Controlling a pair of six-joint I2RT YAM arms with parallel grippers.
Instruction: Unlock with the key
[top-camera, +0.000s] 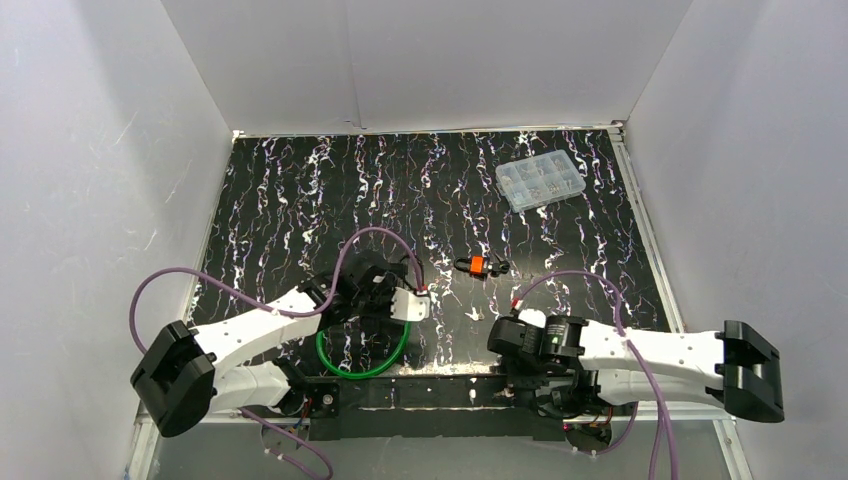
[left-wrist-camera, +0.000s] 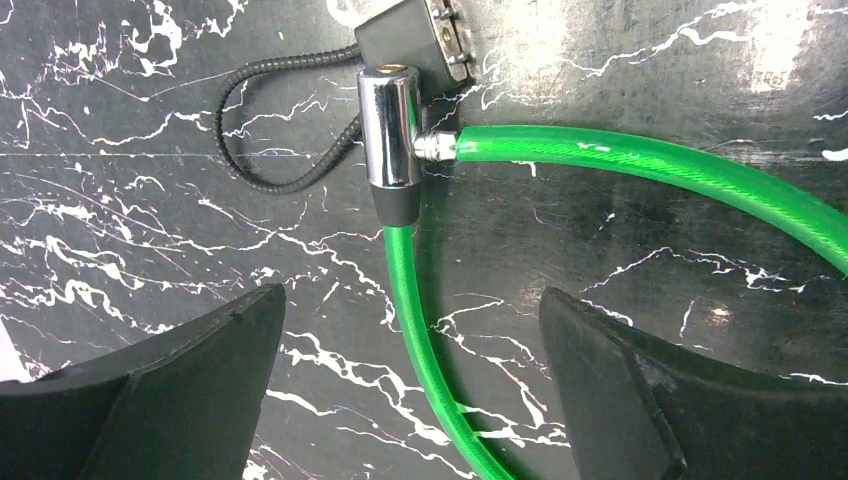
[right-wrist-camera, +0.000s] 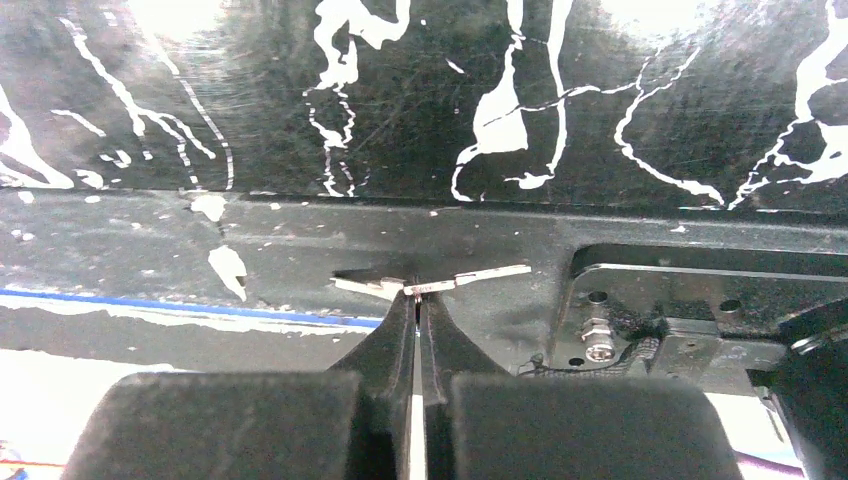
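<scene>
In the left wrist view a chrome lock cylinder (left-wrist-camera: 388, 130) with a black lower end joins both ends of a green cable (left-wrist-camera: 620, 160). The cable's loop also shows beneath the left arm in the top view. My left gripper stands open above the table, its fingers (left-wrist-camera: 190, 370) apart on either side of the lower cable run, with nothing gripped. My right gripper is shut at the table's front edge. Across its fingertips lies a thin, flat metal piece, apparently the key (right-wrist-camera: 480, 276), seen nearly edge-on. The left arm hides the lock cylinder in the top view.
A grey metal block (left-wrist-camera: 412, 45) with a black braided loop (left-wrist-camera: 225, 130) lies against the cylinder's top. A small orange-and-black item (top-camera: 480, 266) rests mid-table. A clear compartment box (top-camera: 540, 180) sits at the back right. Much of the back table is clear.
</scene>
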